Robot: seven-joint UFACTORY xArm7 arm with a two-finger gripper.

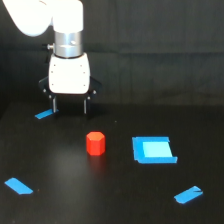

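A small red block (95,144) with a faceted outline sits on the black table near the middle of the view. To its right lies a flat square (156,150), pale inside a blue tape border. My gripper (70,107), under a white hand, is behind and to the left of the block. Its two dark fingers stand apart with nothing visible between them, so it is open. It does not touch the block.
Blue tape strips mark the table at the front left (18,186), the front right (188,195) and the back left (45,114). Otherwise the black surface is clear, with a dark curtain (155,60) behind.
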